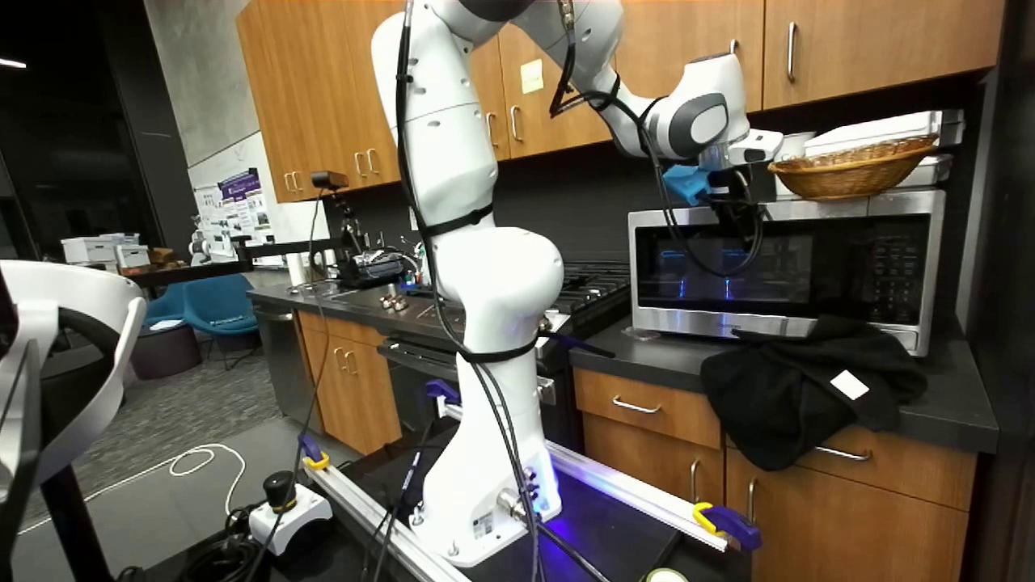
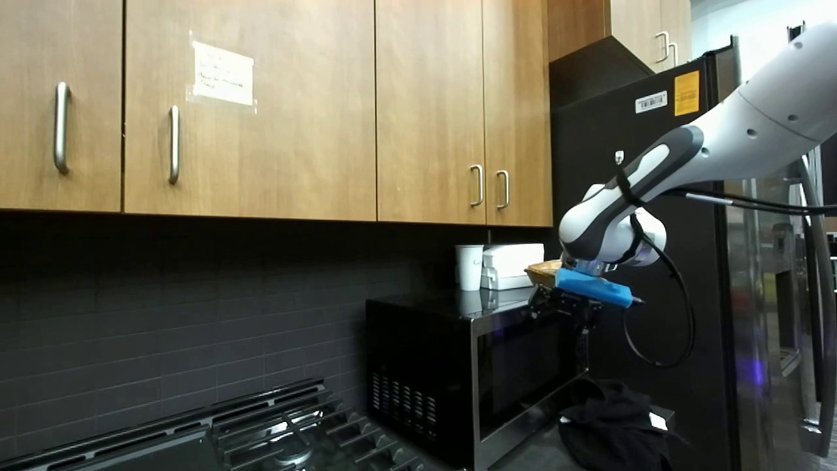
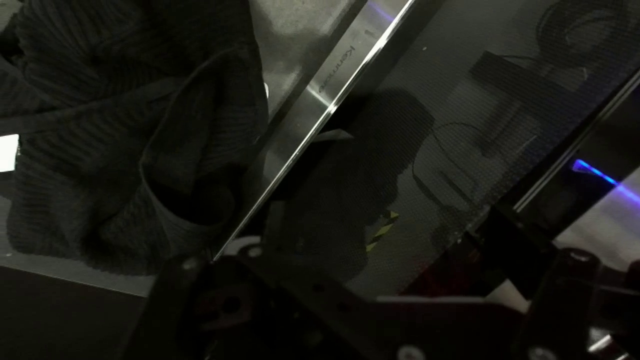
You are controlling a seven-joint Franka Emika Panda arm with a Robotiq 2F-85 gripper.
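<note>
My gripper (image 1: 745, 231) hangs in front of the upper part of the microwave (image 1: 776, 320), pointing down. In the wrist view its dark fingers stand wide apart along the bottom edge, so the gripper is open, with nothing seen held between them. Below the microwave's front, a black ribbed cloth (image 1: 815, 388) with a white tag lies on the counter and droops over its edge. The wrist view has this cloth (image 3: 132, 138) at the left and the microwave door (image 3: 480, 78) at the right. Whether any finger touches the door cannot be told.
A wicker basket (image 1: 854, 173) and white boxes (image 1: 873, 131) sit on the microwave, close to my wrist; a white cup (image 2: 470, 267) stands there too. Wooden cabinets (image 1: 873, 39) hang above. The stove (image 2: 290, 439) is beside the microwave. A cable loops from my wrist.
</note>
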